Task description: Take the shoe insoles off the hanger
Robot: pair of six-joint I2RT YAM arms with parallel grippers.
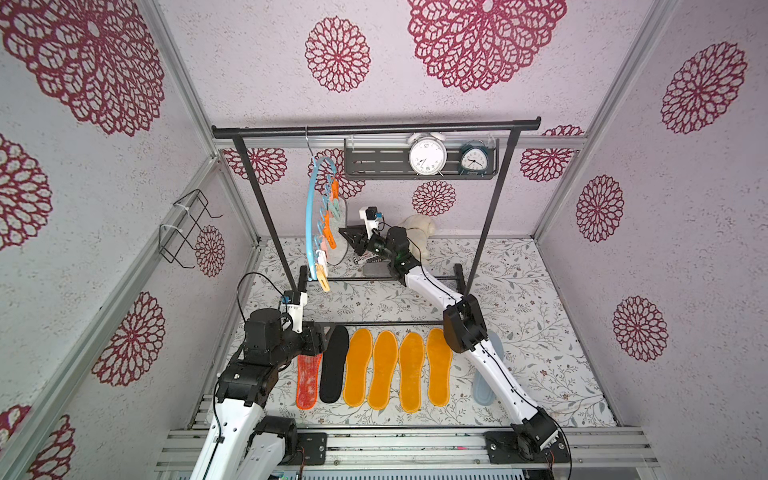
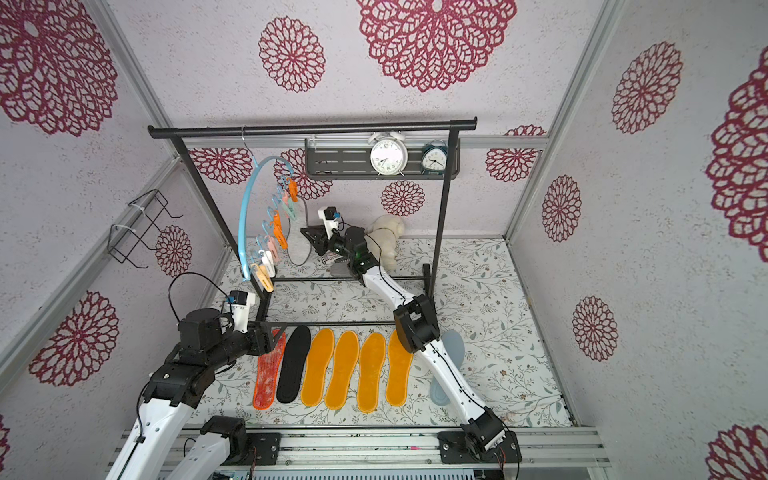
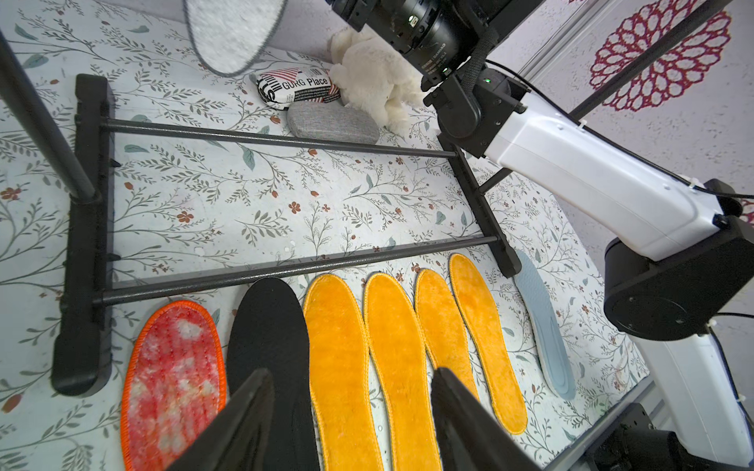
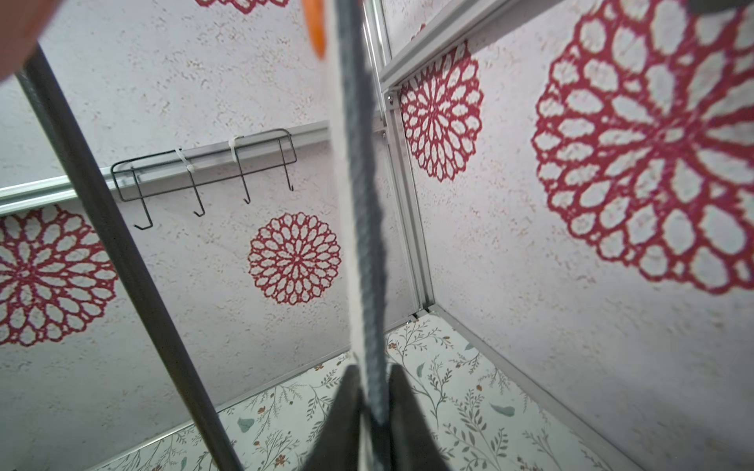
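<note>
A light grey insole (image 1: 340,240) hangs from the blue clip hanger (image 1: 310,216), which is turned so its row of clips shows. In the right wrist view this insole (image 4: 363,196) appears edge-on, running down between the blurred fingers of my right gripper. Whether those fingers press on it cannot be told. The insole's lower end (image 3: 235,35) shows from the left wrist. My left gripper is open and empty, above the red insole (image 3: 176,376) and black insole (image 3: 271,345) on the table. Several orange insoles (image 3: 337,353) and a blue-grey insole (image 3: 546,322) also lie there.
The black rack's lower bars (image 3: 298,271) cross the table behind the row of insoles. Near the back are a plush toy (image 2: 388,236) and a grey pouch (image 3: 333,123). The shelf (image 1: 376,164) holds two clocks. Table between the bars is clear.
</note>
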